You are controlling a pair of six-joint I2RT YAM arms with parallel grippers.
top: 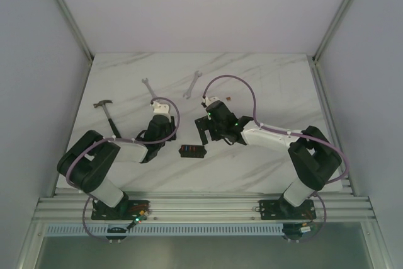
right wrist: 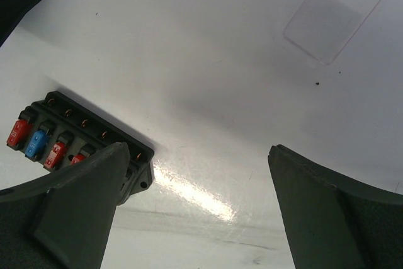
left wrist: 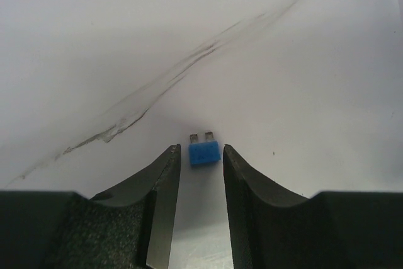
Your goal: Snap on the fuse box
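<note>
The black fuse box (top: 192, 151) lies on the table between my arms; in the right wrist view its near corner (right wrist: 140, 149) and red and blue fuses show. In the left wrist view, a small blue fuse (left wrist: 204, 152) lies on the table between the fingertips of my left gripper, which is part open around it; whether it touches is unclear. My right gripper is open over the table beside the fuse box, with nothing between its fingers.
A hammer (top: 107, 109) lies at the left, wrenches (top: 192, 85) at the back. A clear plastic piece (right wrist: 340, 11) lies at the upper right of the right wrist view. The front middle of the table has free room around the box.
</note>
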